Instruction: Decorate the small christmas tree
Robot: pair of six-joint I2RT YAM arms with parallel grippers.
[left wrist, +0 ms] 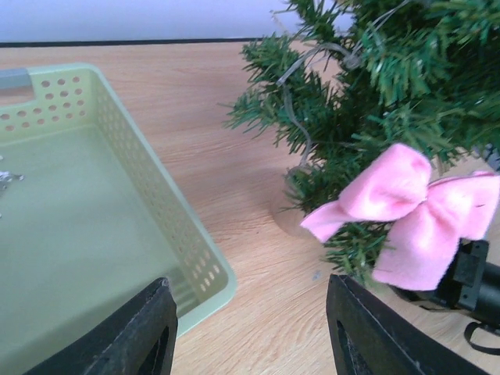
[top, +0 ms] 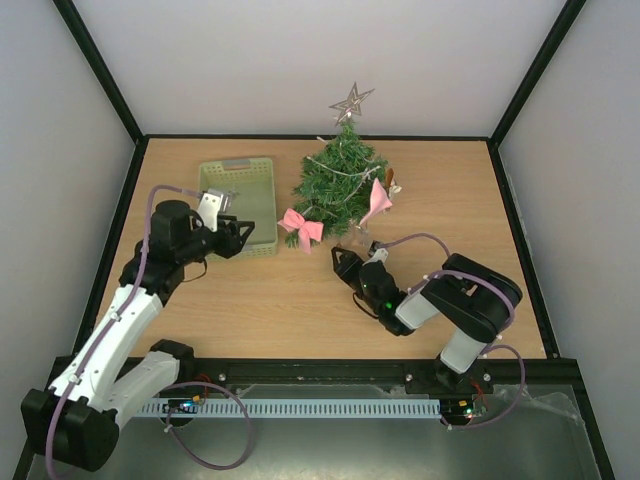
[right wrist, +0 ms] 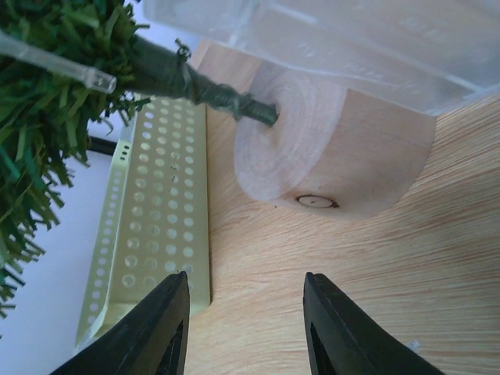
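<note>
The green tree [top: 336,185] stands on a wooden base [right wrist: 359,156], topped by a star [top: 353,105], with white strands, a pink bow [top: 301,227] low on its left and another pink piece [top: 376,201] on its right. My left gripper [top: 239,237] hangs open at the basket's front right, nothing between its fingers; in the left wrist view the bow is beyond it. My right gripper [top: 343,262] is low before the tree, its fingers apart and empty, facing the trunk and base in the right wrist view.
A green basket [left wrist: 156,180] stands left of the tree, with a small silvery item at its left in the left wrist view. The table [top: 270,320] is clear at the front and right. Walls enclose the table.
</note>
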